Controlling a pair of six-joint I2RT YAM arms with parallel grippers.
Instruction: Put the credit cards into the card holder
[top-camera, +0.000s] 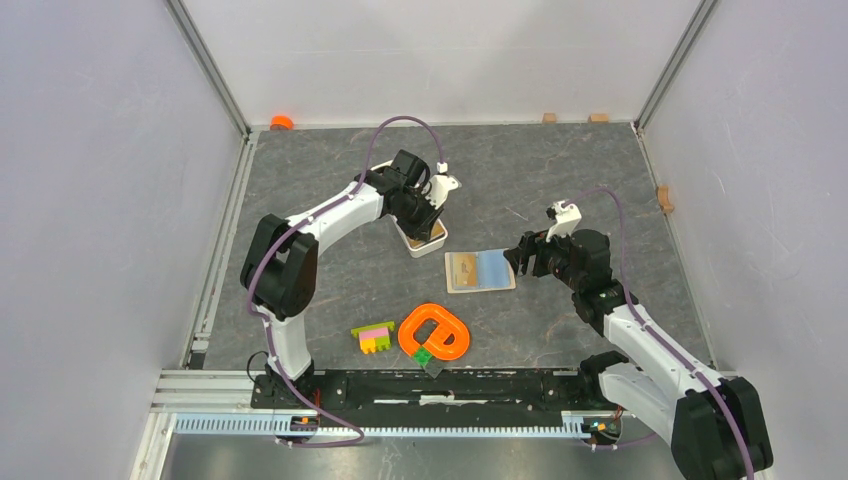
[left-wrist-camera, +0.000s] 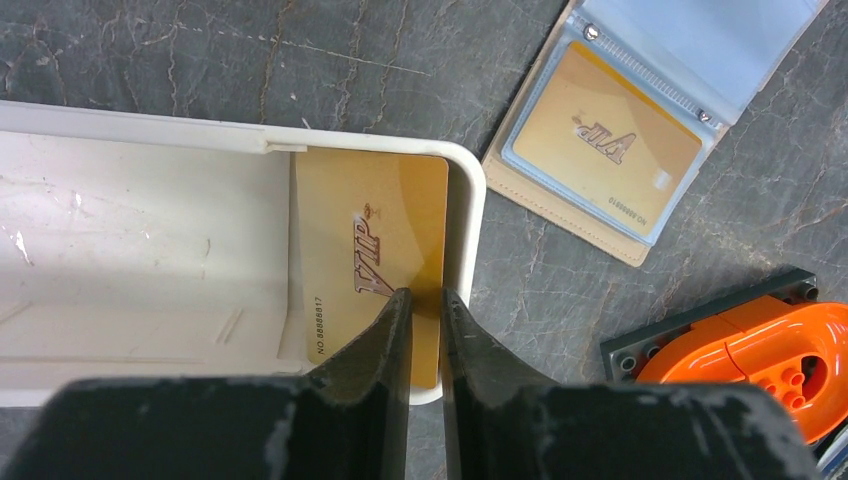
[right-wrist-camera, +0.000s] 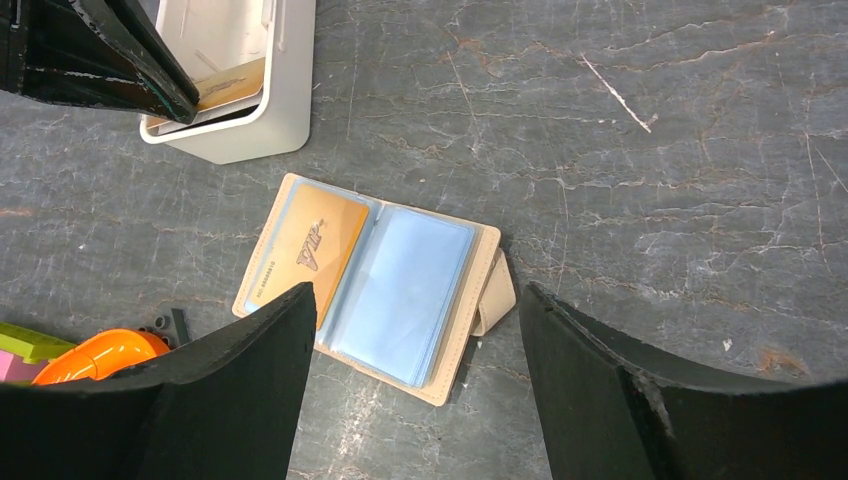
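Note:
Inside the near end of the white box (left-wrist-camera: 140, 240), a gold card (left-wrist-camera: 340, 230) lies tilted. My left gripper reaches down to it, its fingers a narrow gap apart, with the card's surface showing between and beneath them. From the right wrist view, the left fingertips (right-wrist-camera: 185, 103) appear at the card's edge; exact contact cannot be told. On the table the card holder (right-wrist-camera: 405, 290) lies spread open, a gold card (right-wrist-camera: 310, 245) in one pocket and the other, light blue pocket clear. My right gripper stands partly open above it, nothing between its fingers.
Toward the front of the table are an orange loop of blocks (top-camera: 458, 340) and a green, pink and yellow block piece (top-camera: 374, 338). An orange object (top-camera: 282, 122) sits at the back left. The floor right of the holder is bare.

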